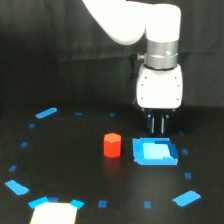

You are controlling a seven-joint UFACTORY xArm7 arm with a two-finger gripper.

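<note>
A red block [112, 146] with a hexagonal outline stands on the dark table, left of a blue square [168, 161] with a pale middle. Above the square's far edge hangs my gripper [156, 124], pointing down from the white arm. Its two dark fingers look apart, and nothing shows between them. The red block is well to the left of the fingers, not touching them.
A pale object [54, 213] is cut off by the bottom edge at left. Blue tape pieces [17, 187] and small blue marks lie flat around the dark table. Open table surrounds the red block.
</note>
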